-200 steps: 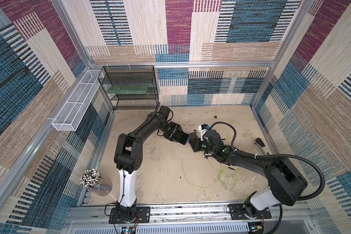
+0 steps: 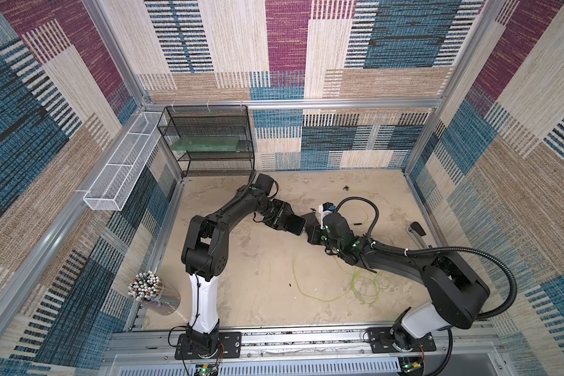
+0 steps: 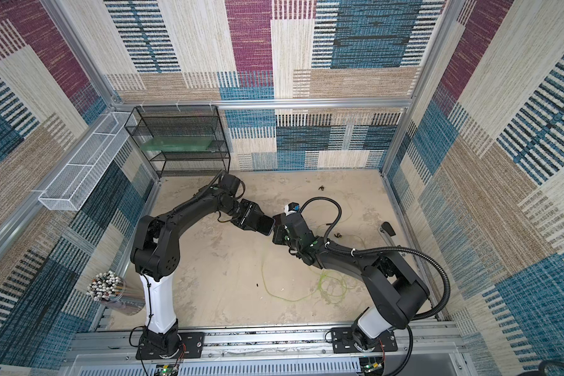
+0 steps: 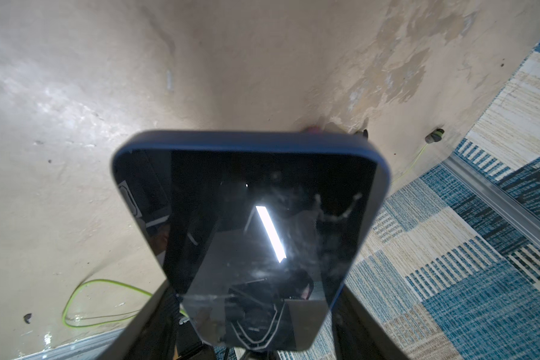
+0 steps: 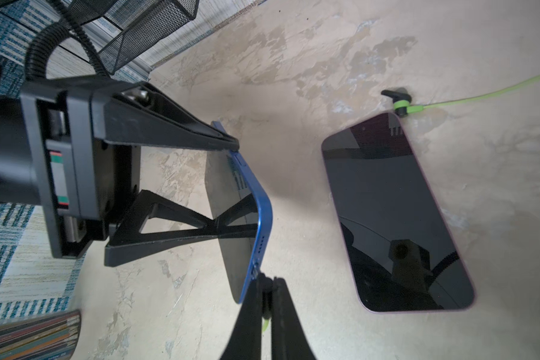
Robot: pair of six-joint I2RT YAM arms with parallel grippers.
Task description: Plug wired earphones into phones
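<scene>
My left gripper is shut on a blue-edged phone, held tilted above the table; its dark screen fills the middle of the left wrist view. At the phone's lower edge, in the right wrist view, a black earphone plug [image 5: 267, 288] points at the rim, its tip close against it; how far in it sits cannot be told. The fingers of my right gripper flank the plug, and their grip on it is unclear. A second phone [image 5: 396, 216] lies flat on the table, an earbud [image 5: 402, 100] on a green cord at its top corner.
The green cord [image 2: 307, 294] loops loosely across the table's front right. A black wire rack [image 2: 206, 141] stands at the back left, with a holder of pens [image 2: 145, 287] at the front left. Front middle table is mostly clear.
My left gripper and the phone have shifted slightly right and toward the front. The right arm has moved a little, its gripper staying next to the phone.
</scene>
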